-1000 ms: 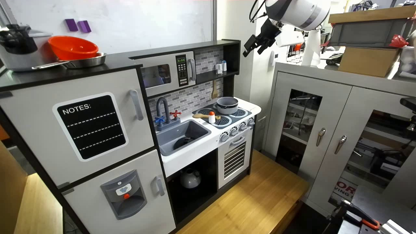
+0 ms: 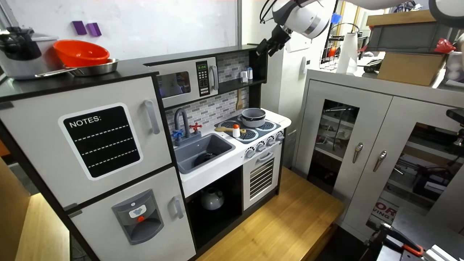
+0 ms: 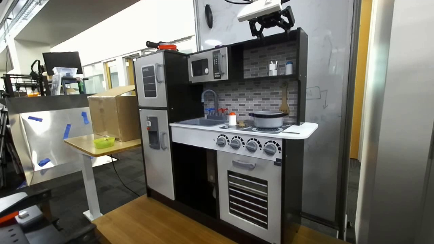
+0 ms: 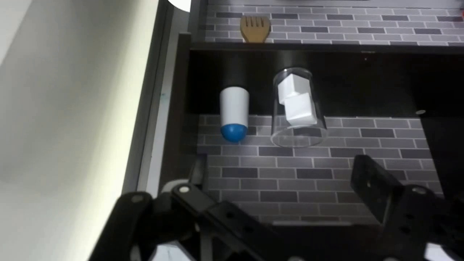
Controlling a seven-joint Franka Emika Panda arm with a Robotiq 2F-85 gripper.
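Note:
My gripper is open, with nothing between its fingers. In exterior view 1 the gripper [image 2: 266,50] hangs by the upper right end of the toy kitchen; in exterior view 2 the gripper [image 3: 273,34] is at the height of the top shelf unit. A white shaker with a blue cap [image 4: 234,108] and a clear cup holding white blocks [image 4: 299,106] stand on the dark shelf, apart from my fingers. That same shelf carries the cup [image 3: 273,68] and the blue-capped shaker [image 3: 289,68] in exterior view 2.
Below the shelf, a grey pot [image 3: 268,119] sits on the stove beside an orange-topped shaker [image 3: 232,118]. The shelf's side wall [image 3: 302,73] and top board [image 2: 208,53] border the compartment. A microwave [image 2: 187,82] lies to its left.
Over the last second my arm has moved left in exterior view 1, with the gripper at the same height and nearer the shelf unit. The kitchen items have stayed put.

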